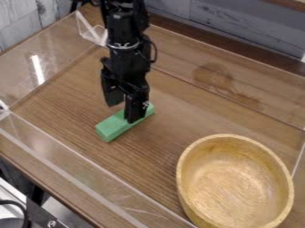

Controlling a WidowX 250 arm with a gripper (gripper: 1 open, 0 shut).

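A black robot arm comes down from the top centre of the camera view, its gripper (127, 105) open over a green block (114, 126) that lies flat on the wooden table (60, 151). The dark fingers cover part of the block's upper right end.
A large empty cream oval bowl (234, 191) sits at the lower right. A clear plastic item is at the upper left, and a black cable at the lower left corner. The table right of the arm is clear.
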